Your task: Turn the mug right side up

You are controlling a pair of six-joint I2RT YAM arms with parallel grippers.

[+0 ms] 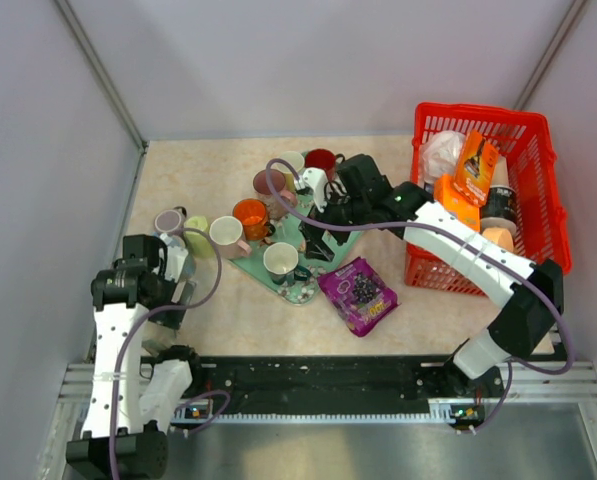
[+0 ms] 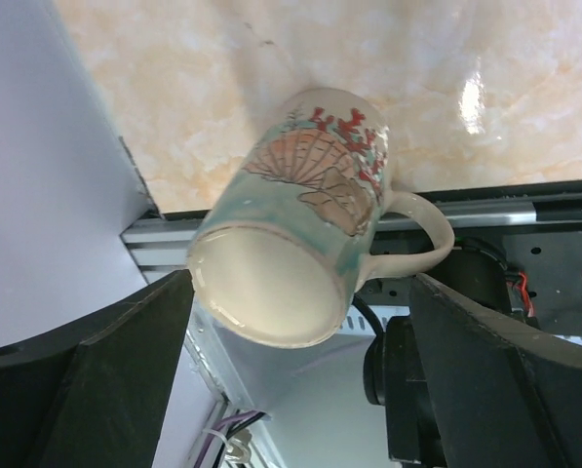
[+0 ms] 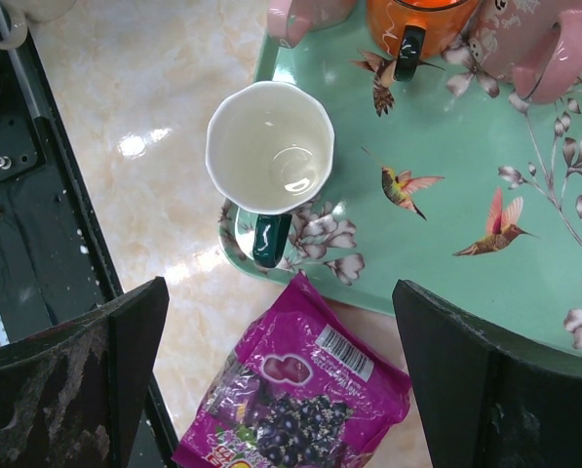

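Observation:
A pale mug with a painted fan and red flowers (image 2: 310,185) stands upside down at the table's front-left edge, bottom toward the camera in the left wrist view, handle to the right. My open left gripper is over it, fingers either side of its base, mostly hiding it in the top view. My right gripper hangs open above the tray's front, near a white mug with a dark green handle (image 3: 271,156), with nothing between its fingers.
A green tray (image 3: 495,292) holds several upright mugs. A purple fruit packet (image 1: 358,295) lies in front of it. A full red basket (image 1: 538,200) stands at the right. The table's front edge drops to a black rail.

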